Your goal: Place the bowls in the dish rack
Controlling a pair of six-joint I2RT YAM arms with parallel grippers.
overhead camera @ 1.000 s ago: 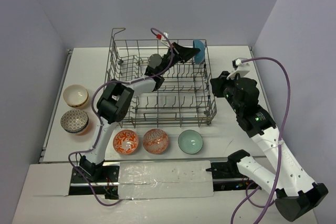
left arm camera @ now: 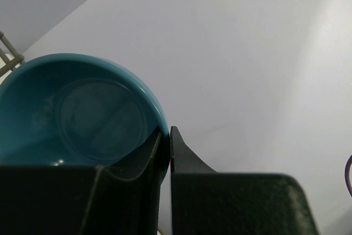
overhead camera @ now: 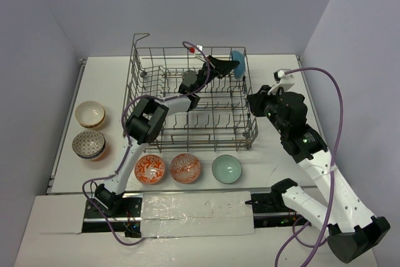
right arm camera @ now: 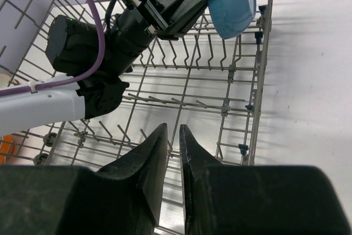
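The blue bowl (overhead camera: 239, 65) is held on edge at the rack's back right corner, with my left gripper (overhead camera: 232, 67) shut on its rim. From the left wrist view, the fingertips pinch the right side of the blue bowl (left arm camera: 102, 108). The right wrist view shows the bowl (right arm camera: 234, 6) just above the dish rack's tines; whether it touches them I cannot tell. My right gripper is shut beside the rack's right side, and no object shows between its fingers. The wire dish rack (overhead camera: 206, 149) stands mid-table.
In front of the rack lie an orange patterned bowl (overhead camera: 150, 169), a reddish patterned bowl (overhead camera: 185, 169) and a green bowl (overhead camera: 226, 169). Cream bowls (overhead camera: 90, 114) and dark patterned bowls (overhead camera: 89, 144) sit at the left. Most of the rack is empty.
My left arm has shifted slightly right, and the blue bowl has moved a little with it toward the rack's right side. The right gripper has edged slightly left.
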